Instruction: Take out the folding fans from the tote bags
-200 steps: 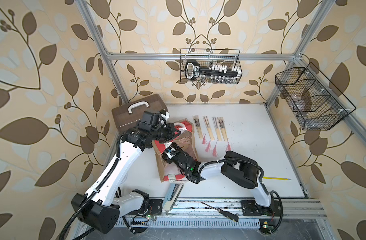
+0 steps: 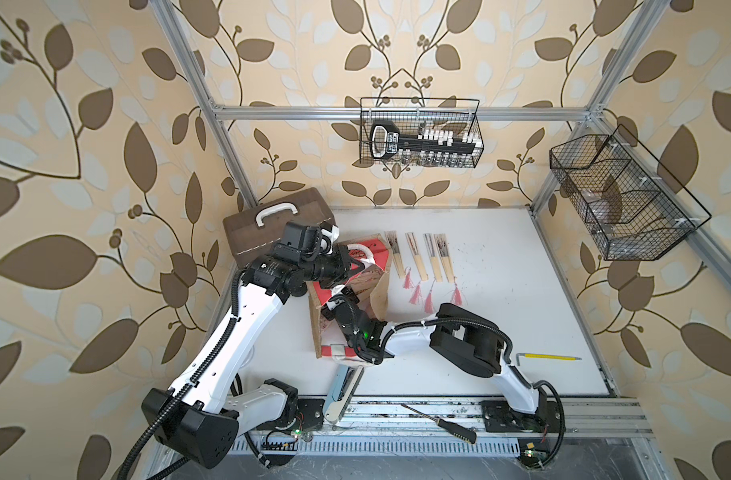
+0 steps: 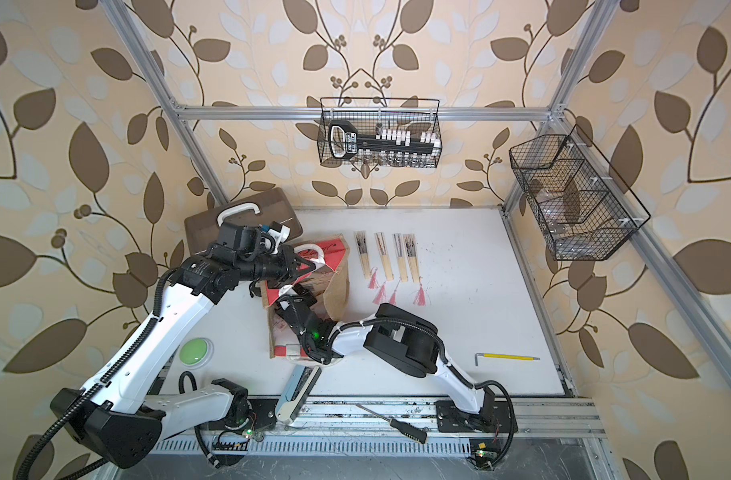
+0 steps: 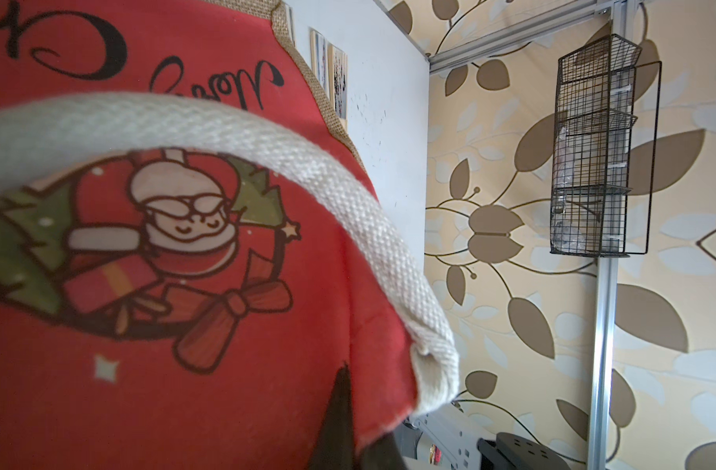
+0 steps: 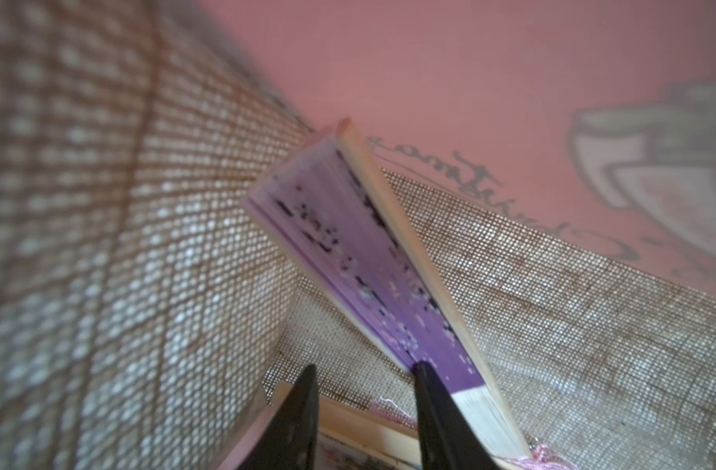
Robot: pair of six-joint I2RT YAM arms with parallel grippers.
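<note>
The red and tan tote bag (image 2: 373,297) lies open on the left of the table, with its white handle (image 4: 334,184) looping across the left wrist view. My left gripper is shut at the bag's red wall, where a crease of cloth runs into its fingertips. Inside the bag, my right gripper has its fingers apart, with nothing gripped. A purple-ended folding fan (image 5: 373,274) leans along the bag's inner side, just beyond the fingers. Another fan (image 5: 358,431) lies lower, partly hidden behind them. Several fans (image 2: 436,256) with pink tassels lie on the table.
A brown hard case (image 2: 245,232) with a white handle stands back left. A blue and grey tool (image 2: 343,393) lies at the front edge, and a yellow-handled tool (image 2: 551,357) at the right. Wire baskets (image 2: 420,144) hang on the frame. The table's right half is mostly clear.
My right gripper has moved a little left and deeper into the bag. The bag's right and front sides have shifted slightly, while the left arm stays in place.
</note>
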